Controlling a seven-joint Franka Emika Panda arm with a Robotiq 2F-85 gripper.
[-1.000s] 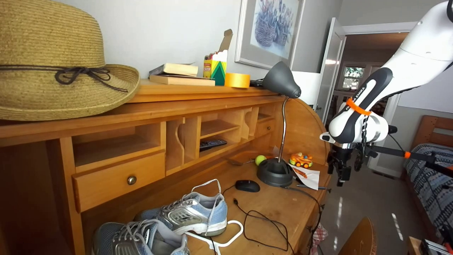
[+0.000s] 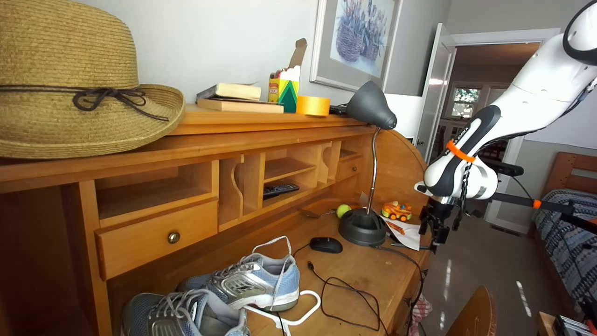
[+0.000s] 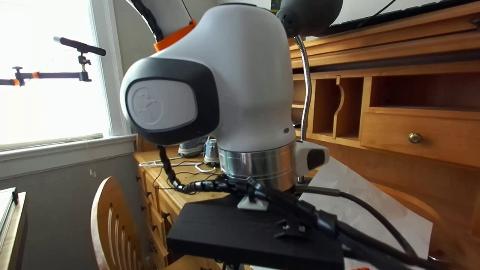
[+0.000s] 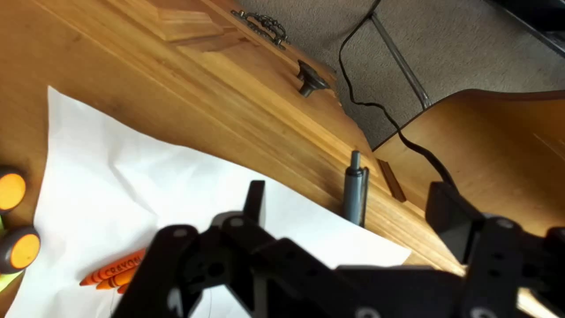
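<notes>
My gripper stands open above the front edge of the desk, its two fingers far apart and nothing held. Below, in the gap seen between them, a dark grey pen [image 4: 353, 193] points out over the desk's edge; part of it is hidden by the paper or my gripper. A white sheet of paper [image 4: 159, 185] lies on the desktop, with orange crayons [image 4: 116, 269] on it, partly covered by a finger. In exterior view 1 the gripper [image 2: 435, 228] hangs at the desk's far right end. Exterior view 2 does not show the fingers.
An orange toy car [image 2: 397, 211] and a dark lamp [image 2: 362, 227] stand left of the gripper. Cables [image 2: 358, 297], a mouse [image 2: 326, 244] and shoes [image 2: 252, 280] occupy the desktop. A wooden chair [image 4: 492, 153] is close to the front edge, with a drawer knob [image 4: 311, 79] nearby.
In exterior view 1 the arm and gripper have shifted left, nearer the paper and the desk edge. The desk items look unmoved.
</notes>
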